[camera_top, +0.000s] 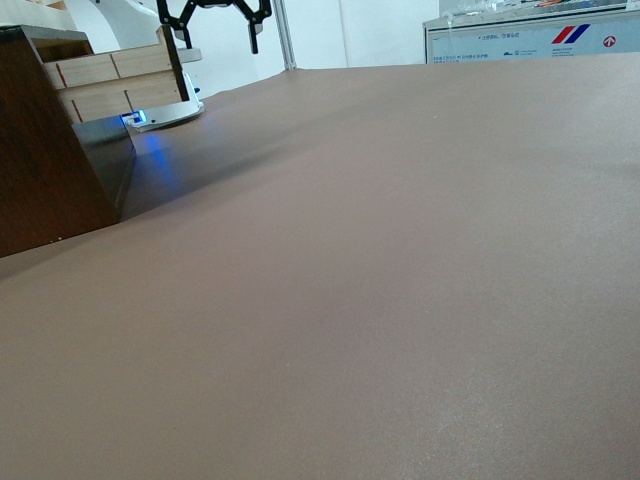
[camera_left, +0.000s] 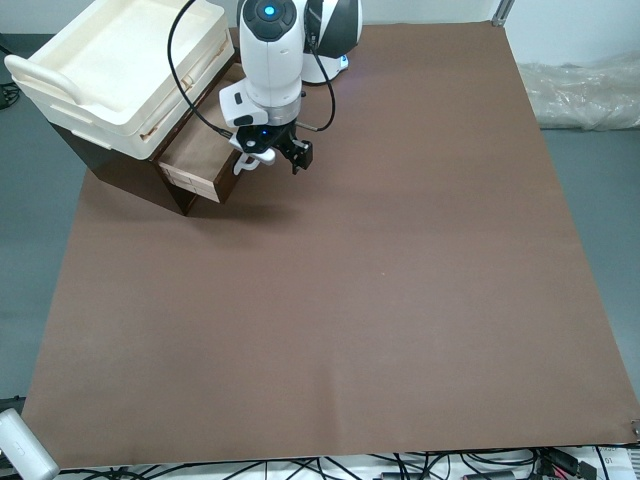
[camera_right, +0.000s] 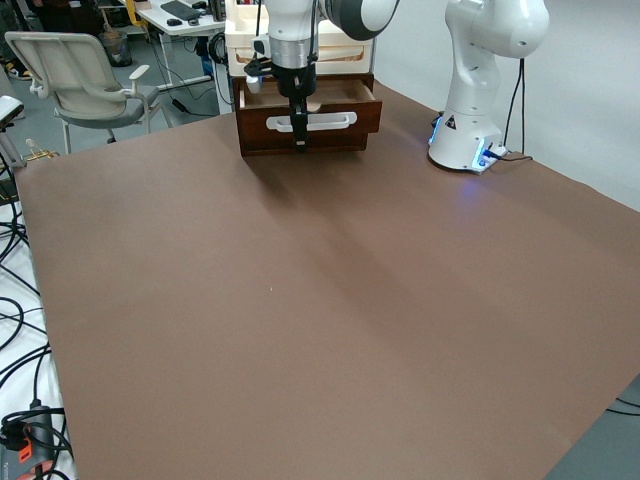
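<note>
A dark wooden cabinet (camera_top: 50, 150) with a drawer (camera_right: 307, 120) pulled out stands at the back left, a white plastic tray (camera_left: 115, 60) on top. The drawer's white handle (camera_right: 332, 121) shows in the right view. My black gripper (camera_left: 290, 158) hangs just in front of the drawer, near the handle. In the top view, my gripper (camera_top: 212, 35) has its two fingers spread apart, with nothing seen between them. From the right view it partly hides the drawer front.
The brown table (camera_left: 340, 300) is bare across its middle and front. A white robot base (camera_right: 465, 145) with cables stands at the back beside the cabinet. Cables lie along one edge, off the tabletop.
</note>
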